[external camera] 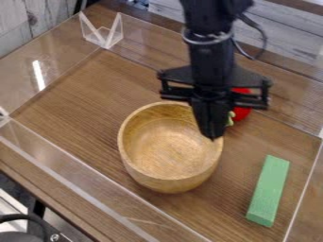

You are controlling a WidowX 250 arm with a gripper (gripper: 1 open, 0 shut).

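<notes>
The dark gripper [212, 117] is low over the back right part of a round wooden bowl [164, 156], its fingertips pointing down; it looks shut, with nothing clear between the tips. A red object [241, 102] is partly hidden behind the gripper, with a small yellow-green piece beside it. A green bar [269, 192] lies on the wooden surface to the right of the bowl, in full view.
A clear V-shaped plastic piece [104, 28] stands at the back left. The wooden surface [63, 113] is clear left of the bowl. Raised edges run along the back and left sides.
</notes>
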